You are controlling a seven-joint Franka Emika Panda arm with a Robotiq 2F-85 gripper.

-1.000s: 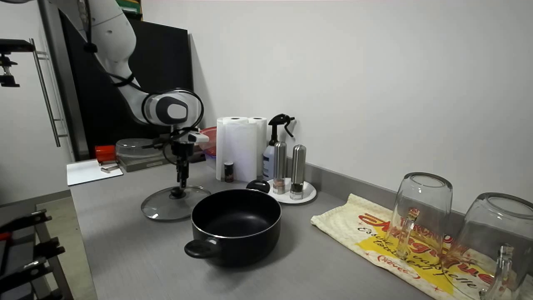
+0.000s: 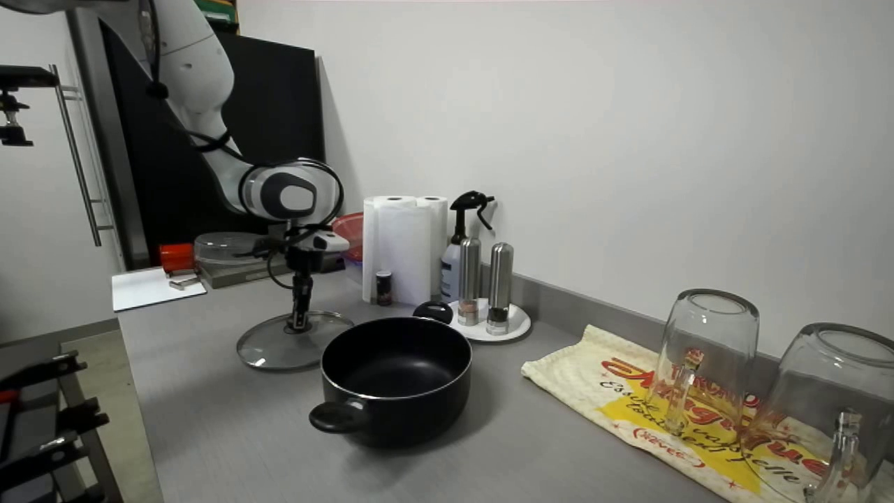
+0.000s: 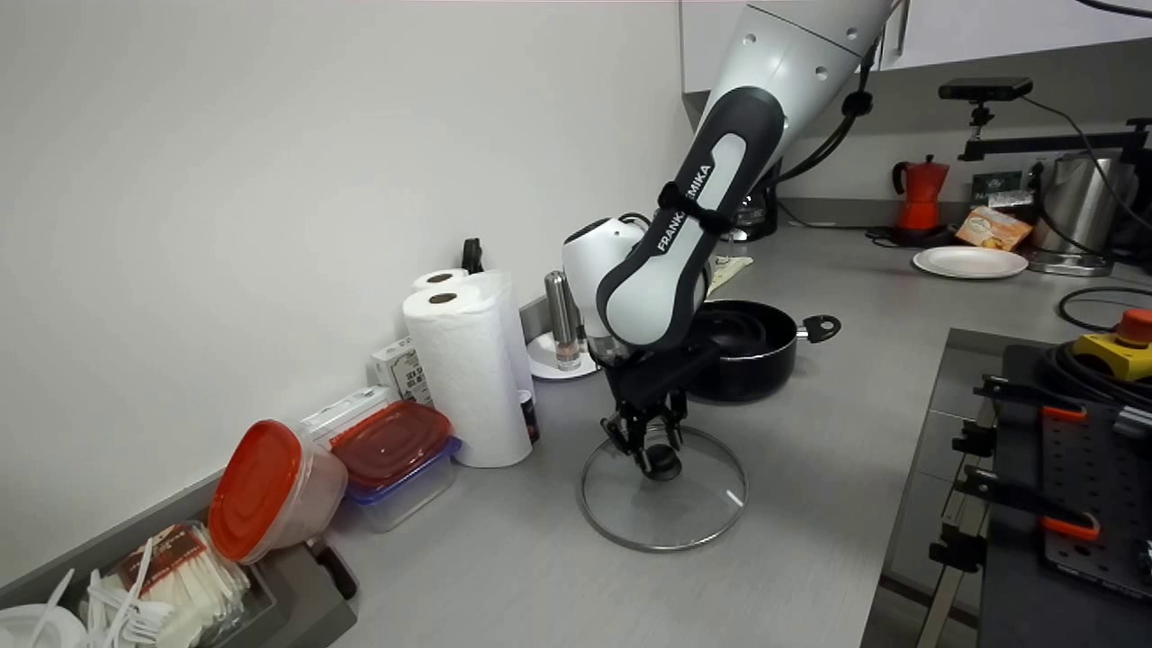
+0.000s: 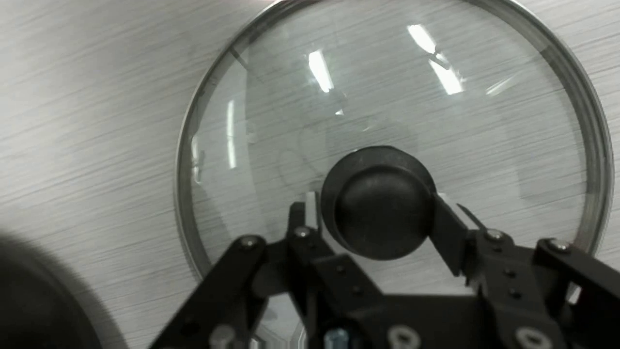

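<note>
A round glass lid [image 2: 272,344] with a metal rim and a black knob [image 4: 383,203] lies flat on the grey counter. My gripper points down over it, its fingers [image 4: 312,210] partly apart, one on either side of the knob. Both fingers sit very close to the knob's sides; whether they press on it cannot be told. In exterior view 2 the gripper [image 3: 660,449] is low at the lid's centre. A black pot [image 2: 398,390] stands uncovered and empty beside the lid.
Paper towel rolls [image 2: 406,251], a spray bottle [image 2: 450,268] and two grinders on a white plate [image 2: 519,325] line the wall. Upturned glass mugs [image 2: 704,360] rest on a printed cloth [image 2: 578,365]. The counter's front left is clear.
My gripper has come down and slightly left, from just above the lid's knob to around it. The lid and pot have stayed in place.
</note>
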